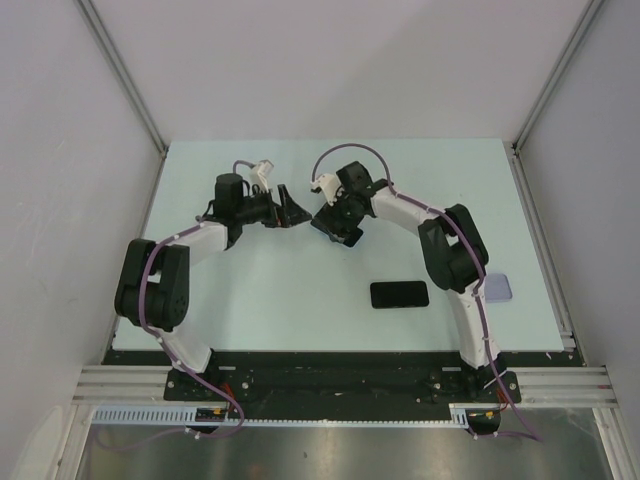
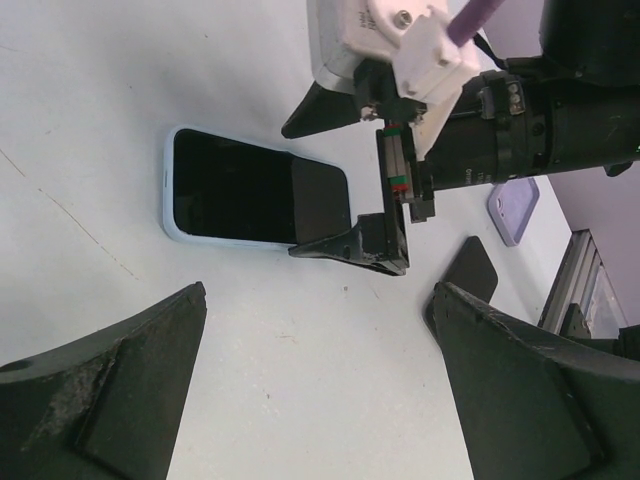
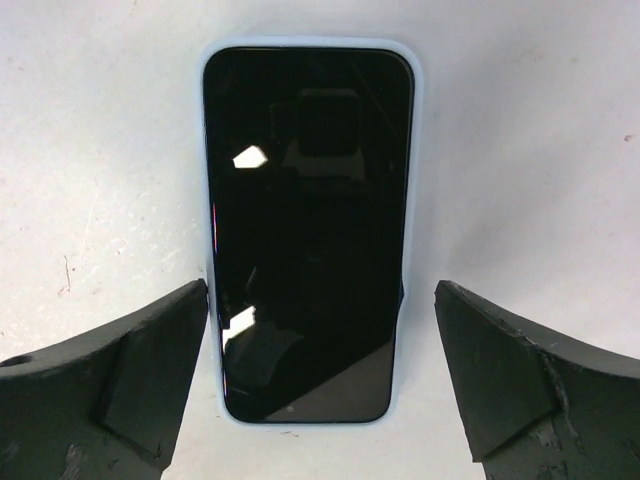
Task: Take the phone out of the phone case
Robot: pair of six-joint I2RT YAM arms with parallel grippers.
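The phone (image 3: 308, 220) lies flat, screen up, in a pale blue case whose rim (image 2: 172, 187) shows around the dark screen. My right gripper hangs over it, open, with a fingertip on either side of the phone's long edges. In the top view it largely covers the phone. My left gripper stands open just to the left of the phone, facing it, with nothing between its fingers.
A black rectangular object (image 1: 399, 294) lies at the front right of the white table. A small lavender tray (image 1: 497, 287) sits near the right edge (image 1: 550, 300). The table's left and front middle are clear.
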